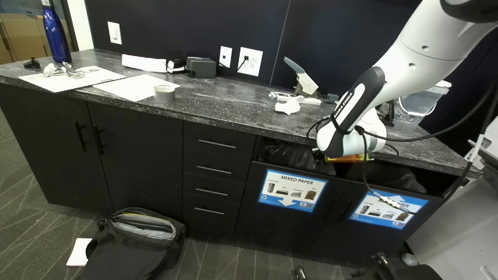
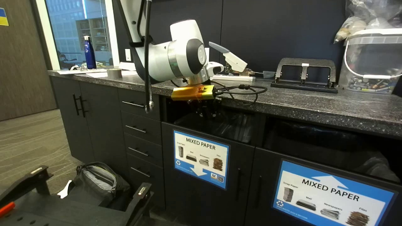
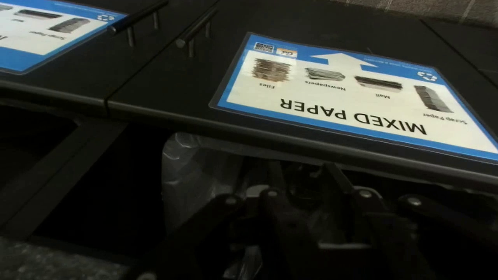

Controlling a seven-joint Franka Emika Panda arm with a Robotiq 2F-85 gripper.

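In the wrist view, my gripper points into the dark bin opening, its dark fingers apart with no held object visible between them. Exterior view 2 shows the gripper (image 2: pixel 204 109) below the orange-yellow block (image 2: pixel 192 92) on the wrist, in front of the left bin opening; its fingertips are hard to make out in the dark. A crumpled white paper (image 1: pixel 287 106) lies on the counter near the stapler-like device. The clear bin liner (image 3: pixel 179 172) shows beside the fingers.
The counter (image 1: pixel 219 102) edge runs just above the bin openings. A hole punch (image 2: pixel 304 73) and a clear bucket (image 2: pixel 371 64) stand on the right. A tape roll (image 1: pixel 164 93) and paper sheets (image 1: pixel 133 87) lie on the left. A black bag (image 1: pixel 135 242) rests on the floor.
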